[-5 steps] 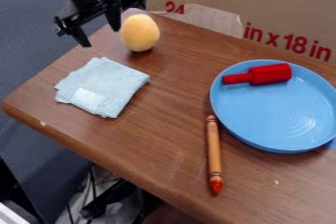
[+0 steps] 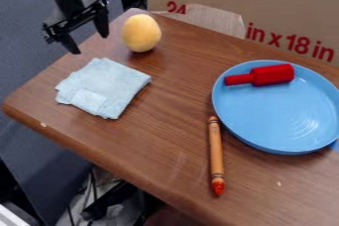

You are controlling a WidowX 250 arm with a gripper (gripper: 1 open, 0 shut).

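My black gripper (image 2: 77,35) hangs at the upper left, over the far left edge of the wooden table, apart from everything on it, with open fingers and nothing seen between them. A pale yellow egg-shaped object (image 2: 142,34) stands near the back left. A folded light cloth (image 2: 101,88) lies on the left. A blue plate (image 2: 279,118) on the right holds a red cylindrical object with a handle (image 2: 271,74). An orange crayon with red tip (image 2: 216,155) lies left of the plate.
A cardboard box (image 2: 247,7) fills the back. The middle of the table (image 2: 159,141) is clear. Dark floor and some clutter show beyond the left edge.
My gripper has moved a little to the left since one second ago. The objects on the table have not moved.
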